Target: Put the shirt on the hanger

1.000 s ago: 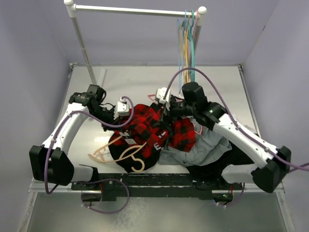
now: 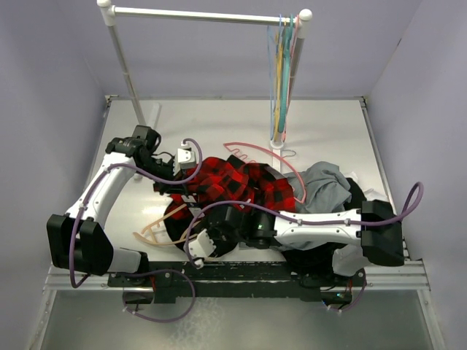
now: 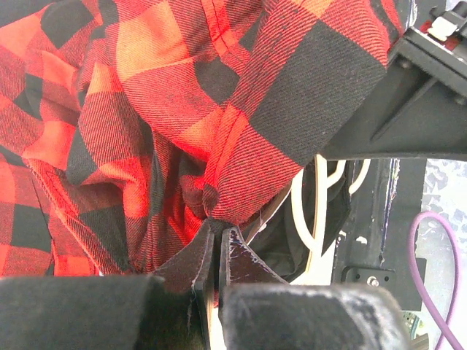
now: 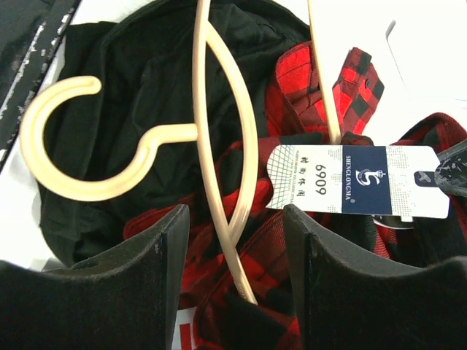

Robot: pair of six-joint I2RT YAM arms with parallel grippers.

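The red-and-black plaid shirt (image 2: 219, 179) lies bunched in the middle of the table. In the left wrist view, my left gripper is shut on a fold of the shirt (image 3: 175, 87). A tan hanger (image 4: 201, 95) lies partly inside the shirt, its hook (image 4: 62, 186) exposed over black lining. My right gripper is open around the hanger's bar, one finger on each side without clear contact. From the top, the right gripper (image 2: 198, 251) covers the hook. A white tag (image 4: 314, 182) hangs at the shirt's collar, near the left gripper's fingertip (image 4: 454, 171).
Behind the shirt lies a pink hanger (image 2: 273, 149). Grey clothing (image 2: 325, 186) and dark garments are piled on the right. Several coloured hangers (image 2: 283, 80) hang from the white rack (image 2: 193, 14). The table's back is mostly clear.
My right arm has swung from over the shirt's upper right down to the hanger's hook near the front edge. The left arm has barely moved and the shirt lies much the same.
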